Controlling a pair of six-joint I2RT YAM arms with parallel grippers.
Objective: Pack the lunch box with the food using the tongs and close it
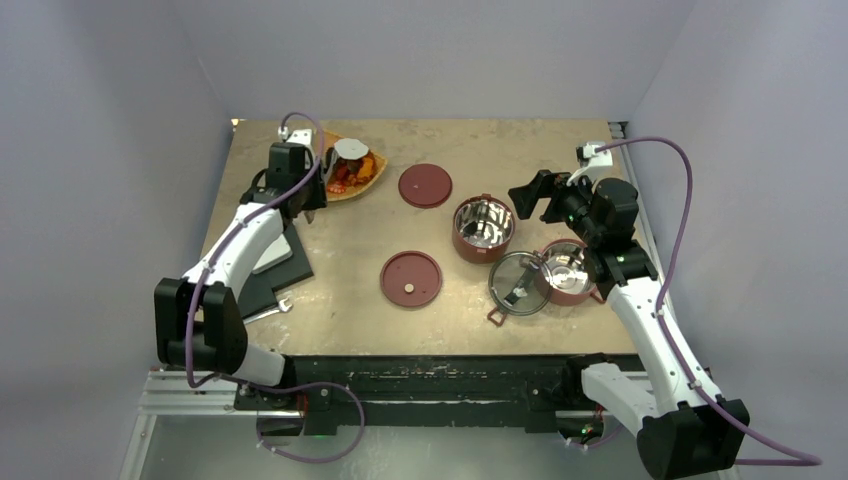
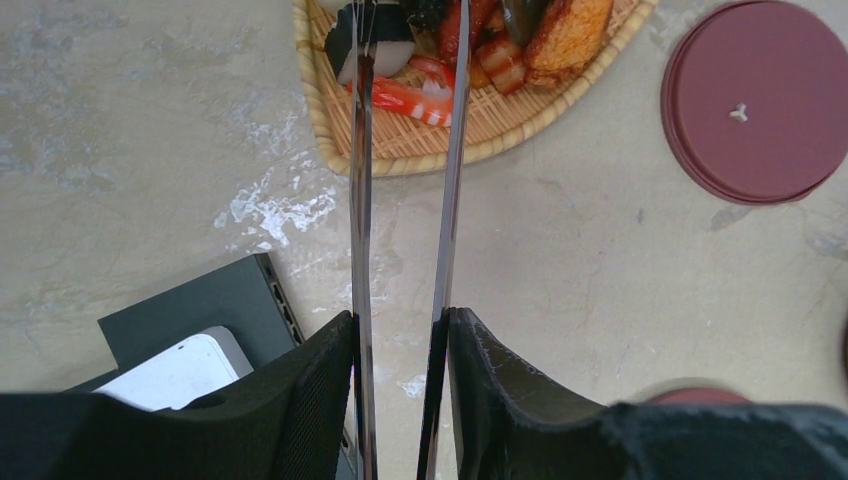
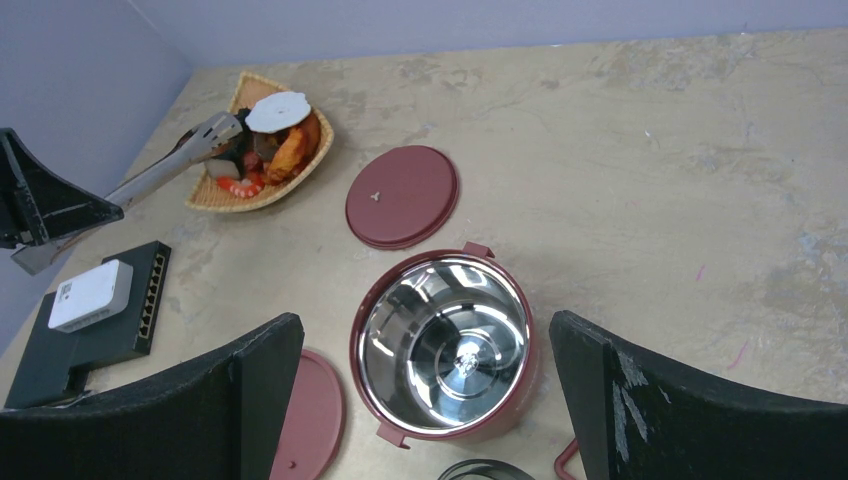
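A woven basket of food, with shrimp, a fried piece and a white round item, sits at the back left. My left gripper holds a pair of long metal tongs over it, part open. A steel pot with maroon body stands at the centre, a second pot at the right. My right gripper hangs open above the right side, with nothing between its fingers.
Maroon lids lie on the table. A glass lid leans by the right pot. A dark device with a white box and a wrench are at the left.
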